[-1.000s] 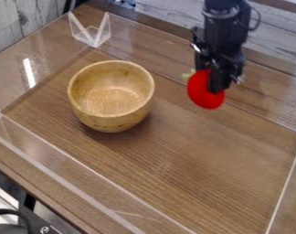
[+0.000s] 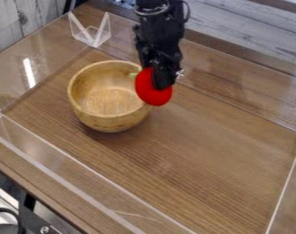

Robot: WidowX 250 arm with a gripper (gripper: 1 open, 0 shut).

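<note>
My black gripper (image 2: 153,69) hangs from the top centre, shut on a round red object (image 2: 154,88) at the right rim of a wooden bowl (image 2: 104,102). The red object covers part of that rim; whether it touches the bowl I cannot tell. A small pale green item shows behind the gripper, partly hidden.
The wooden table (image 2: 199,174) is bare on the right and in front. A clear plastic holder (image 2: 89,29) stands at the back left, and another clear piece is at the left edge. A wall borders the upper left.
My gripper has moved left with the red object, from over the open table on the right to the bowl's right rim. The bowl looks unmoved.
</note>
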